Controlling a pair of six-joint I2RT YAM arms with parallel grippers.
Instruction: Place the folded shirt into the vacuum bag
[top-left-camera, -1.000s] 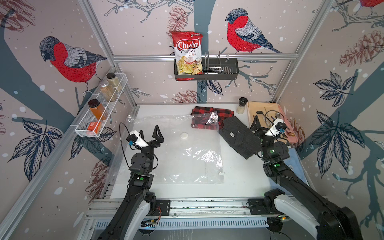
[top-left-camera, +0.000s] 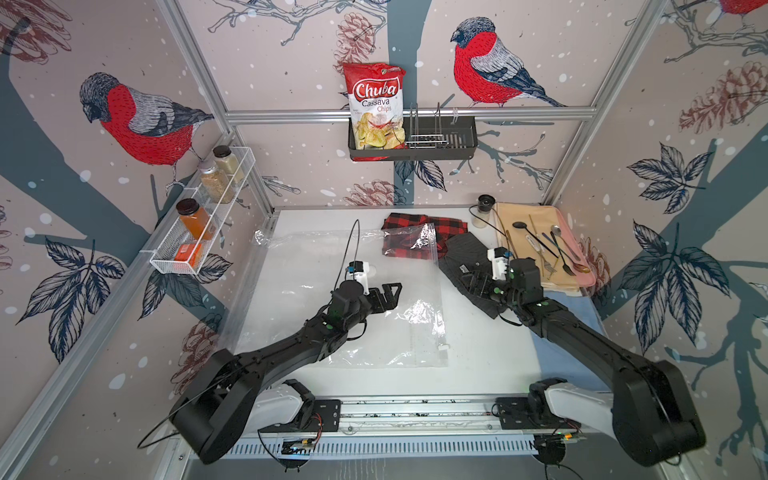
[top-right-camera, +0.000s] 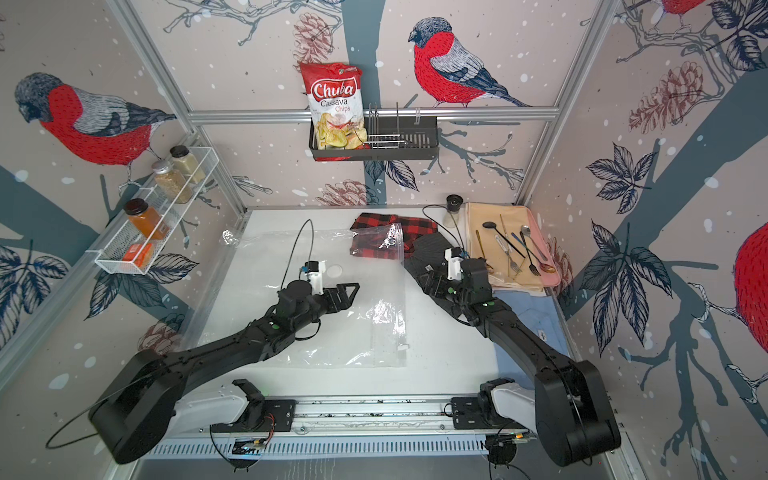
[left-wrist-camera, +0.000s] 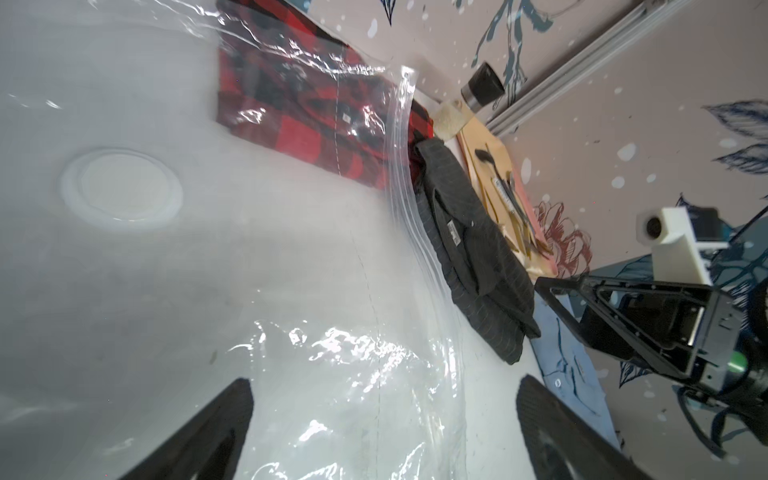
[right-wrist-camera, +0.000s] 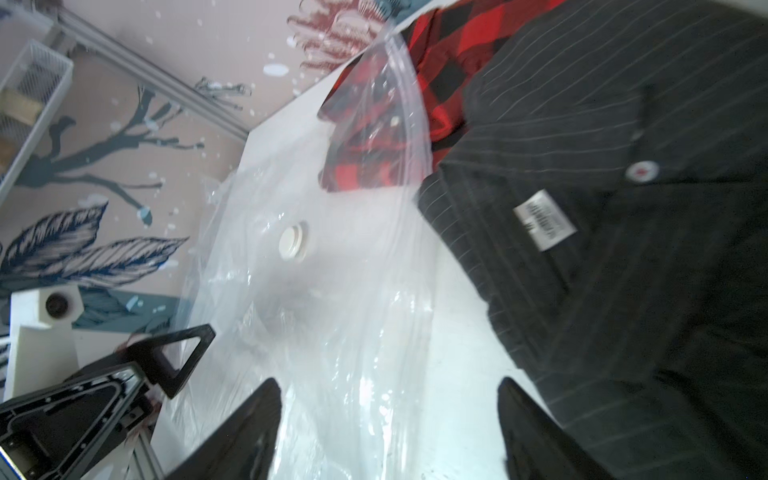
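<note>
A clear vacuum bag (top-left-camera: 304, 320) lies flat across the left and middle of the table. A dark pinstriped folded shirt (right-wrist-camera: 608, 240) lies along its right edge, partly under my right gripper (top-left-camera: 480, 284) in the top views. That gripper stands open over the shirt. My left gripper (top-left-camera: 384, 297) hangs open above the bag, nothing between its fingers. A red plaid cloth (left-wrist-camera: 296, 112) lies at the back, partly under or inside the bag's corner; which, I cannot tell.
A peach mat with utensils (top-right-camera: 520, 240) and a shaker (top-right-camera: 454, 203) sit at back right, behind a blue cloth (top-right-camera: 512, 356). A wire shelf with jars (top-left-camera: 184, 256) hangs on the left wall. Bare table (top-left-camera: 488, 360) shows front right.
Both arms have swung inward: my left gripper has moved right over the bag, and my right gripper has moved left from the utensil mat to above the dark shirt.
</note>
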